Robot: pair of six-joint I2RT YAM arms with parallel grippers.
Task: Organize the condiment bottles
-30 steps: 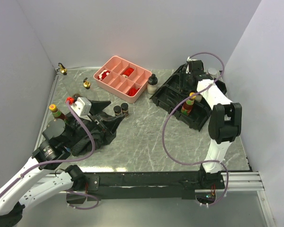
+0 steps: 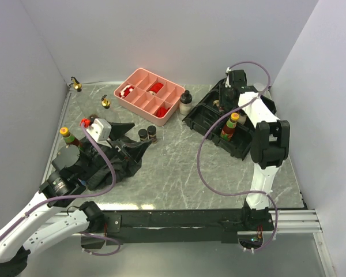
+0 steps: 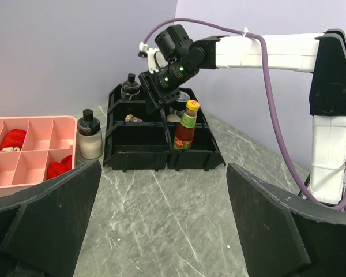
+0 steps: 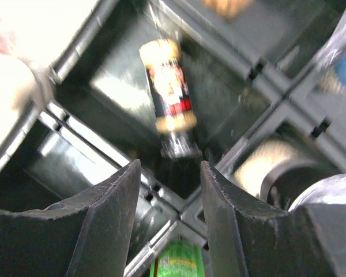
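Observation:
My right gripper hangs over the black divided organizer (image 3: 135,158), its fingers parted, with nothing seen between their tips. Just beyond them a small spice bottle (image 4: 172,98) lies on its side in a compartment. A sauce bottle with a yellow cap (image 2: 229,128) stands in the organizer, as do dark-lidded jars (image 3: 131,88). A white bottle with black cap (image 2: 185,103) stands outside, left of the organizer. Two small dark-capped jars (image 2: 147,134) stand on the counter near my open left gripper (image 2: 126,138).
A pink tray (image 2: 147,92) with red items is at the back. Another sauce bottle (image 2: 69,137) and small gold-topped dispensers (image 2: 105,103) stand at the left. The front middle of the counter (image 2: 196,179) is clear; walls close in behind and at both sides.
My right arm has shifted slightly left and toward the back over the organizer, its wrist a little higher in the top view. My left arm is unchanged.

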